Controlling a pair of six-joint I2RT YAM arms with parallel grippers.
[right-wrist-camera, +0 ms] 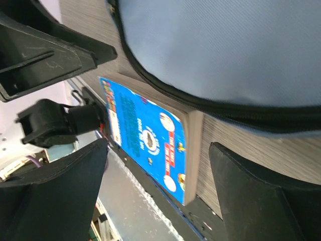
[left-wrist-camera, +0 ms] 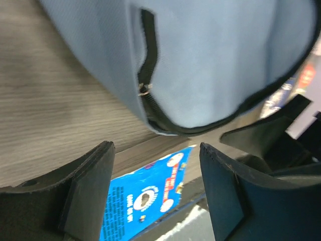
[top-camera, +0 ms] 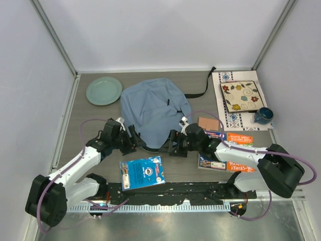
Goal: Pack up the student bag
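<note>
The blue-grey bag [top-camera: 153, 105] lies flat on the table, its dark zipped edge [left-wrist-camera: 193, 129] facing the front. In front of it a thick blue book [top-camera: 143, 173] rests flat, cover up. My left gripper [top-camera: 134, 140] hovers by the bag's front left edge; its fingers [left-wrist-camera: 83, 193] stand apart with nothing between them. Over the bag's front right edge is my right gripper [top-camera: 173, 143], open and empty, with the blue book [right-wrist-camera: 145, 135] showing between and beyond its fingers. Whether the bag's zip is open I cannot tell.
More books [top-camera: 235, 163], blue and orange, lie under the right arm. A green plate [top-camera: 104, 91] stands at the back left. On a patterned cloth [top-camera: 233, 120] at the back right are a floral case [top-camera: 242, 95] and a dark mug [top-camera: 263, 116].
</note>
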